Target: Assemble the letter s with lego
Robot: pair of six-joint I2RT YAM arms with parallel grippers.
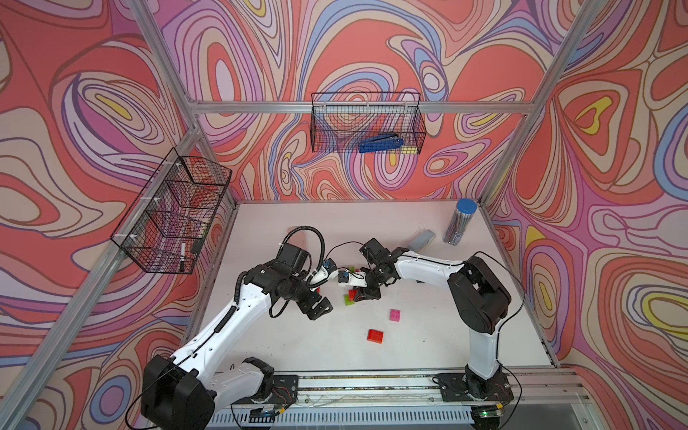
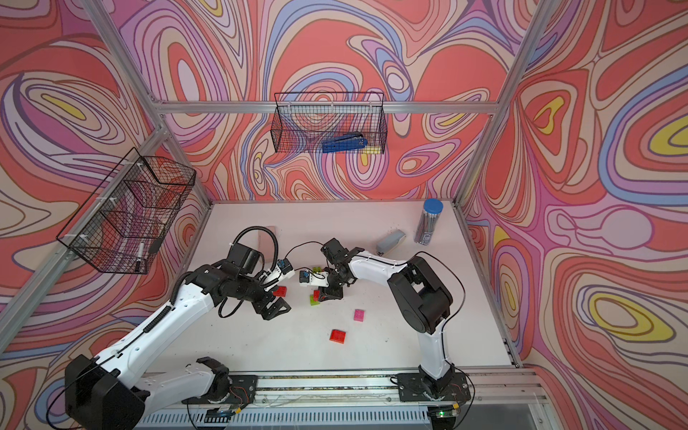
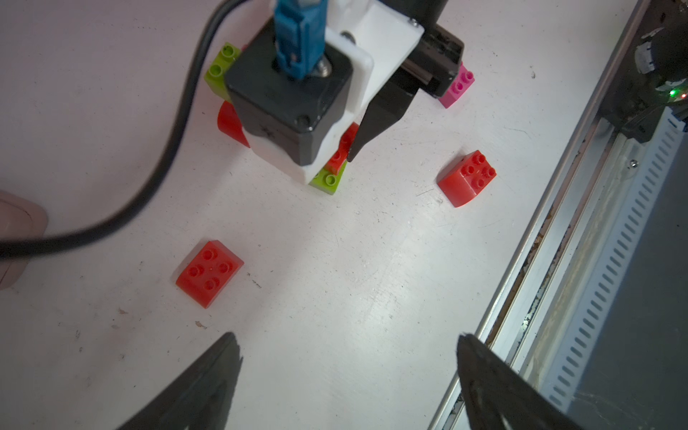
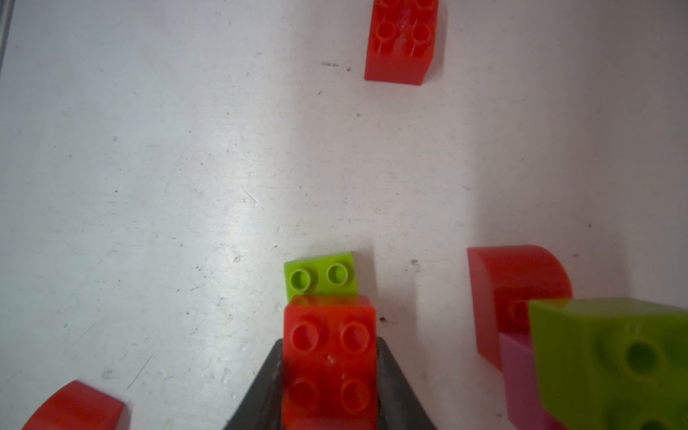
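Shut on a red brick [image 4: 329, 358], my right gripper [image 2: 324, 294] holds it over a green brick [image 4: 319, 272]; whether the two touch I cannot tell. My left gripper is open and empty, to the left of the right one. In the right wrist view, a red curved piece [image 4: 516, 294], a pink piece [image 4: 523, 372] and a large green brick [image 4: 616, 358] are grouped at right. Loose on the table lie a red brick [image 3: 209, 272] near my left gripper, another red brick [image 2: 337, 336] near the front and a pink brick [image 2: 359, 314].
A clear bottle with a blue cap [image 1: 460, 220] stands at the back right, with a grey object [image 1: 421, 240] beside it. A pink block [image 2: 266, 238] is at the back left. My two grippers are close together. The front of the table is mostly free.
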